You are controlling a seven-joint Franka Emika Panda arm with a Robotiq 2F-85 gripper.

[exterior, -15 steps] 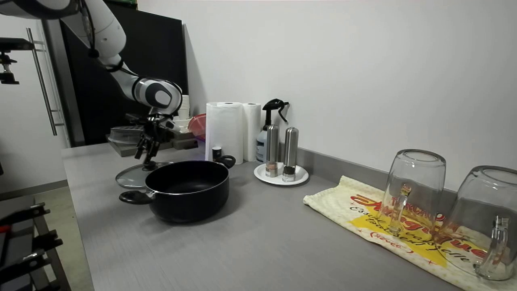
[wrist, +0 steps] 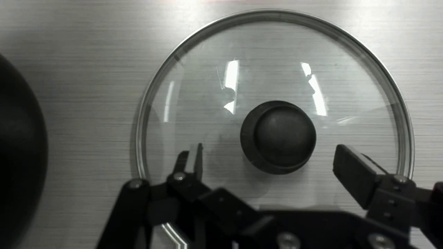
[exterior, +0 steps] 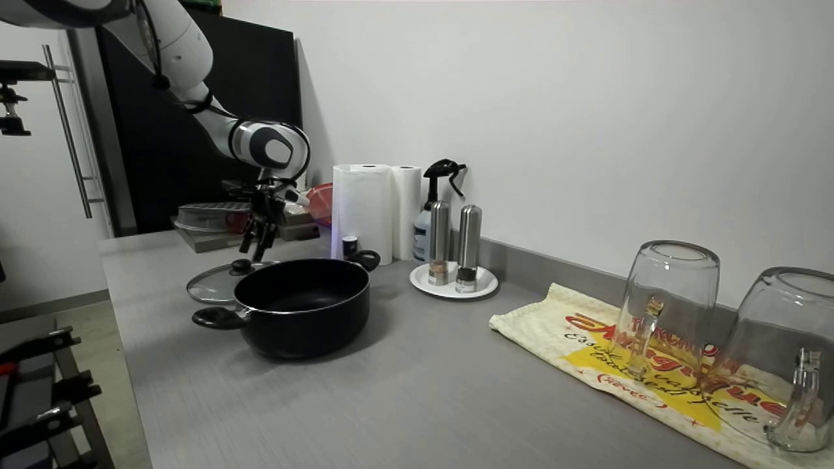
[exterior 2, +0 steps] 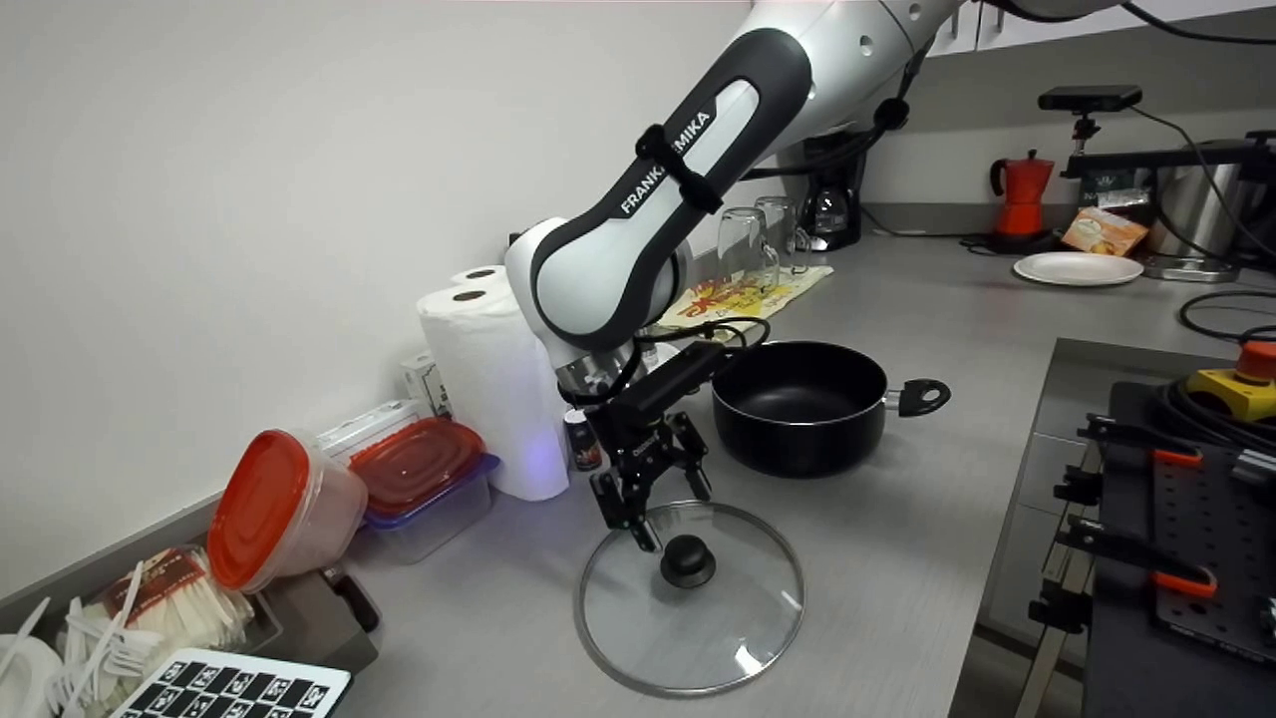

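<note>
A round glass lid (exterior 2: 730, 622) with a metal rim and a black knob (exterior 2: 688, 560) lies on the counter. My gripper (exterior 2: 673, 513) hangs above the lid's wall-side part, its fingers open and empty. From the wrist view, the knob (wrist: 279, 137) shows beyond and between the spread fingertips of the gripper, apart from both. Beside the lid stands an uncovered black pot (exterior: 303, 324) with two handles; its inside looks empty. Only the pot's dark edge (wrist: 18, 145) enters the wrist view, at the left.
Paper towel rolls (exterior: 361, 211) and a small dark bottle (exterior 2: 582, 441) with a white cap stand near the wall, close to the gripper. Plastic food containers (exterior 2: 419, 473) sit farther along. A white plate (exterior: 486, 280) carries two grinders. Bare counter (exterior: 328, 414) lies in front of the pot.
In exterior view 1, the arm and gripper have shifted slightly right, toward the paper towels. Lid and pot stay in place.
</note>
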